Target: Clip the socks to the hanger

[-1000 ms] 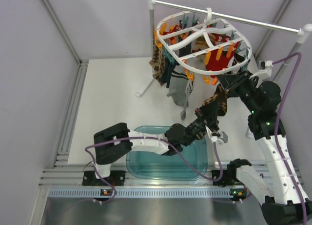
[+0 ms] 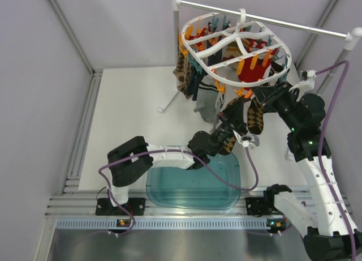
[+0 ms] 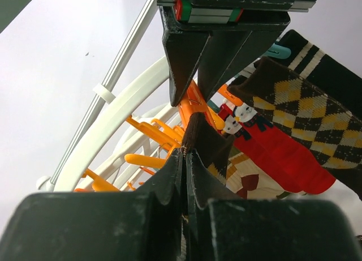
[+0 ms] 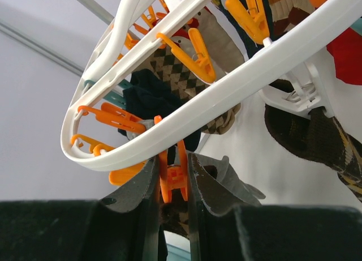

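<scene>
My right gripper is shut on an orange clip (image 4: 173, 177) at the near rim of the white round hanger (image 2: 226, 81). In the left wrist view, the right fingers (image 3: 222, 51) press that clip from above. My left gripper is shut on the dark brown cuff of an argyle sock (image 3: 199, 133). The cuff's top edge stands right at the clip's lower end; whether it lies inside the clip's mouth I cannot tell. Seen from above, the left gripper is just under the hanger's near rim, with part of the sock (image 2: 228, 146) showing below.
Another argyle sock (image 3: 308, 111), a red sock (image 3: 291, 159) and a grey sock (image 2: 207, 105) hang close by. Several orange clips (image 3: 150, 133) line the hanger. A teal bin (image 2: 193, 187) is below; the white table (image 2: 136, 108) at left is clear.
My left gripper has risen towards the hanger's near rim, shifting slightly left, and the sock has come up with it. The right arm and hanger look unchanged.
</scene>
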